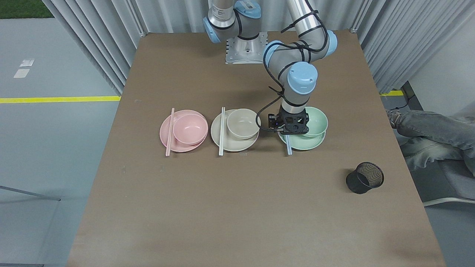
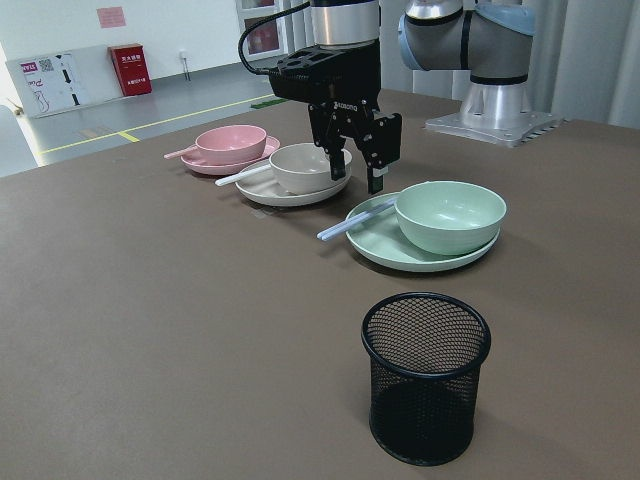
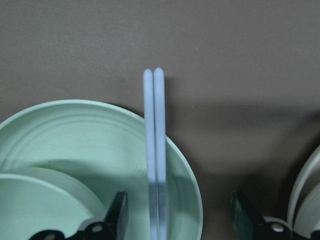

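Observation:
My gripper [image 2: 357, 174] is open just above the green plate [image 1: 305, 144], in the left view beside its bowl [image 2: 450, 215]. A pair of pale blue chopsticks [image 3: 155, 150] rests on that plate, lying between the spread fingers in the wrist view, not gripped. White chopsticks [image 1: 221, 133] lie on the white plate [image 1: 236, 144] beside its bowl [image 1: 242, 122]. Pink chopsticks [image 1: 169, 133] lie on the pink plate [image 1: 182, 148] beside the pink bowl [image 1: 190, 127].
A black mesh cup [image 1: 364, 178] stands at the right of the table. My own arm's base [image 2: 492, 127] is at the back. The front of the table [image 1: 236, 213] is clear. A seated person's legs show past the right edge.

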